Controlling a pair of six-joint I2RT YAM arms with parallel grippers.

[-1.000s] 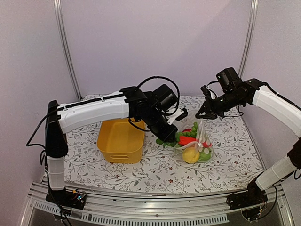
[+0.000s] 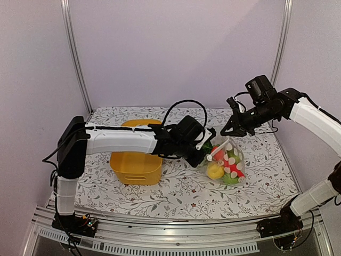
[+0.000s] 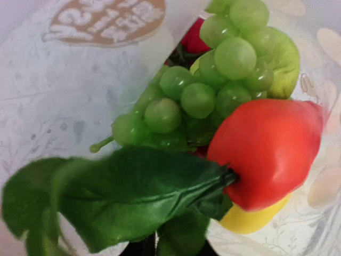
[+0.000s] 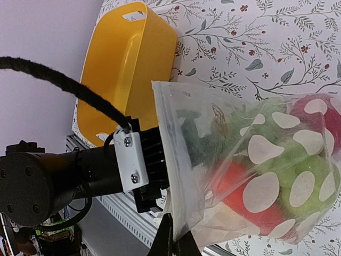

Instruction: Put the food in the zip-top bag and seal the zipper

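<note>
The clear zip top bag [image 4: 186,213], printed with pale spots, lies on its side with its mouth toward my left arm. My right gripper [image 2: 226,133] is shut on the rim at one end of the mouth. Inside show green grapes [image 3: 198,100], a red vegetable [image 3: 266,152] and a yellow piece [image 3: 256,216]. Dark green leaves [image 3: 138,189] stretch from the red vegetable's stem. At the bag's mouth my left gripper [image 2: 205,151] has its fingers apart at the bottom of the left wrist view, with part of a leaf between them.
A yellow basket [image 2: 136,165], empty where its inside shows, stands left of the bag beneath my left arm. The patterned table [image 2: 144,200] is clear in front of the basket and bag.
Leaves hung outside the bag's left side a second ago; now they are at the mouth with the left gripper. Now it has come lower, covering the opening. The right gripper has barely moved.
</note>
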